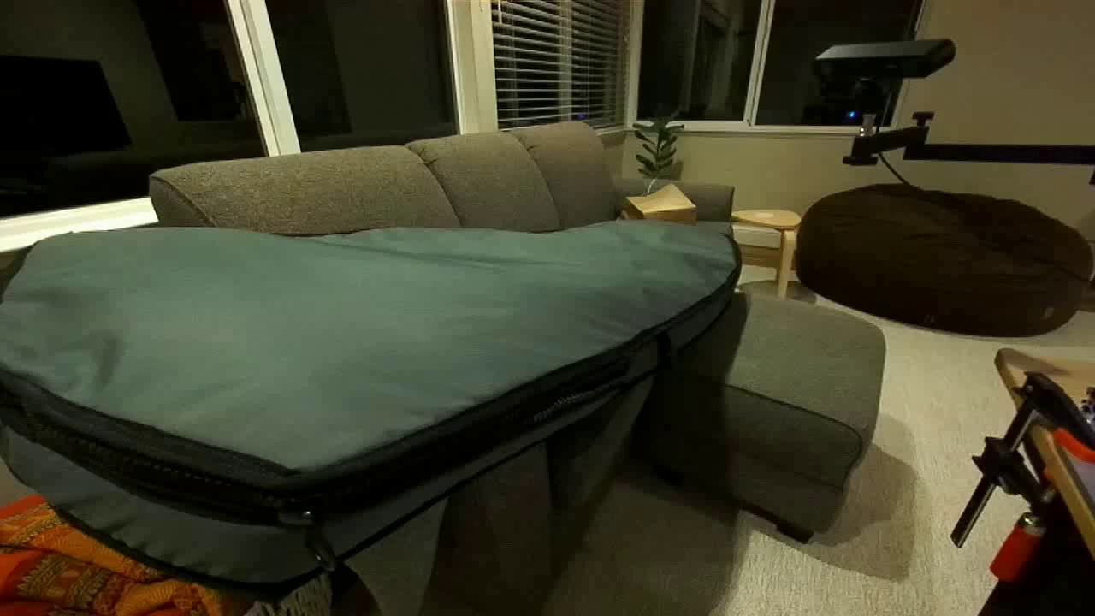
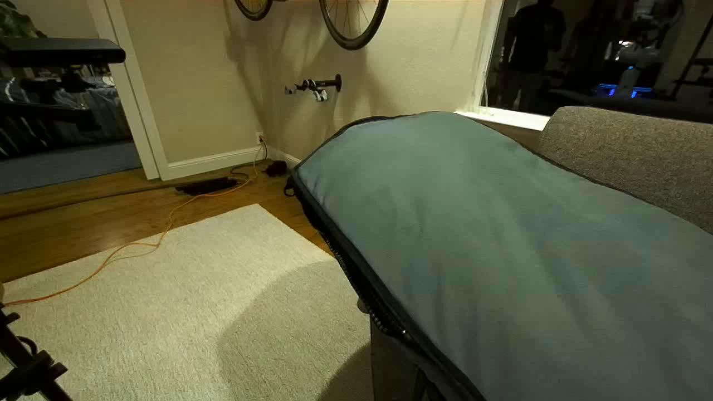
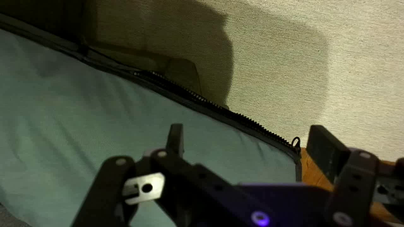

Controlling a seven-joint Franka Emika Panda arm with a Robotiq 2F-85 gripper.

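A large grey-green zippered bag (image 1: 369, 318) is draped over a sofa, its black zipper (image 1: 565, 395) running along the front edge. The second exterior view shows the bag (image 2: 481, 220) reaching out over the rug, with a small black loop (image 2: 288, 187) at its far corner. Seen from the wrist, my gripper stands open above the bag (image 3: 113, 125), nothing between its fingers. Zipper teeth (image 3: 242, 119) run down toward a pull tab (image 3: 296, 142) at the corner, beside my right finger (image 3: 322, 147). Neither exterior view shows the gripper.
The grey sofa (image 1: 308, 190) and its chaise (image 1: 811, 380) lie under and behind the bag. A brown beanbag (image 1: 944, 257) and a wooden stool (image 1: 770, 220) stand at the back right. An orange cord (image 2: 170, 220) crosses the wooden floor and the far edge of the rug (image 2: 180, 314).
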